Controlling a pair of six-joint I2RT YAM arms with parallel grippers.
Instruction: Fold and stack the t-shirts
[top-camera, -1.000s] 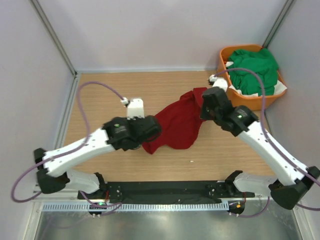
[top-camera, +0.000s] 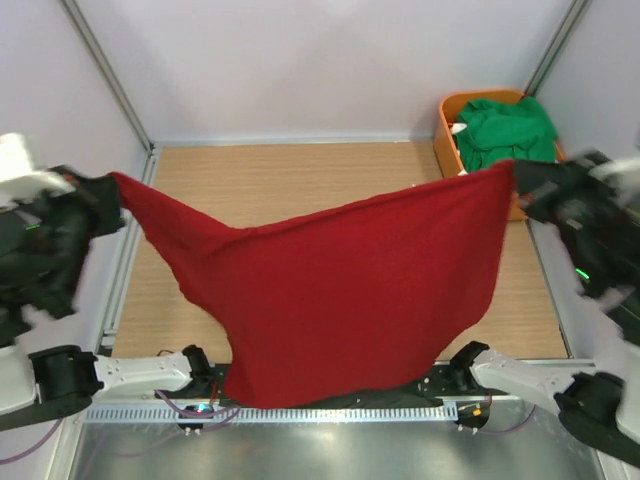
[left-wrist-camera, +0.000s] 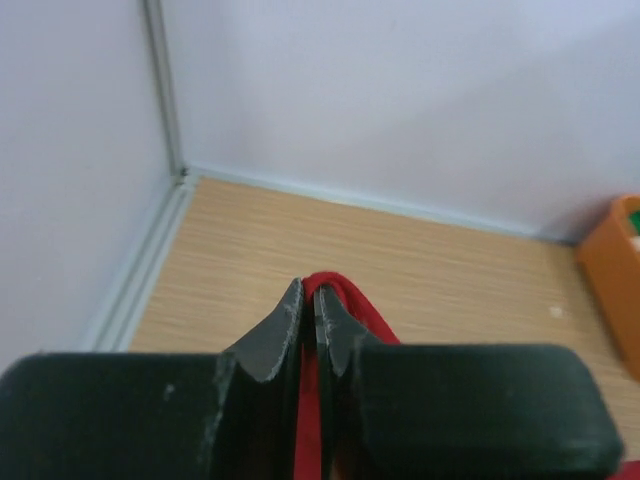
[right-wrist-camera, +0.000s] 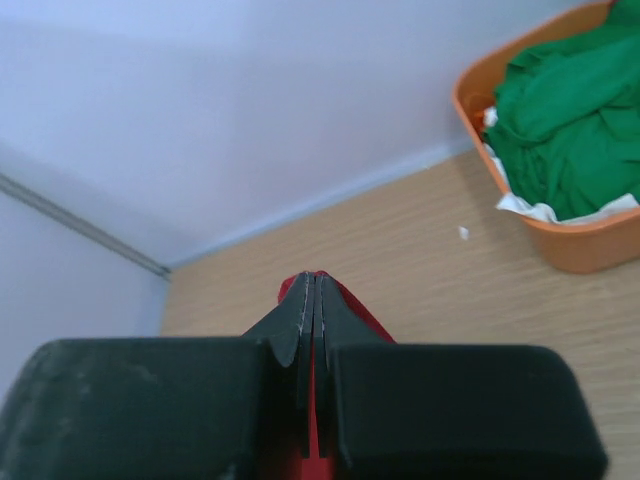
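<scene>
A red t-shirt (top-camera: 340, 300) is stretched wide in the air between both arms, its upper edge nearly straight and its lower part swung out toward the table's front edge. At its left corner my left gripper (top-camera: 117, 188) is shut on the cloth; the left wrist view shows a red fold (left-wrist-camera: 335, 290) pinched between the fingertips. The opposite corner is held by my right gripper (top-camera: 520, 178), also shut, with red cloth (right-wrist-camera: 350, 300) around its fingertips in the right wrist view. The shirt hides much of the table's middle and front.
An orange bin (top-camera: 447, 135) stands at the back right corner, with green cloth (top-camera: 505, 130) and some white cloth inside. The wooden table (top-camera: 290, 175) is bare behind the shirt. Walls rise close on the left, right and back.
Both grippers have moved far apart, from mid-table to the two sides, drawing the bunched shirt out wide.
</scene>
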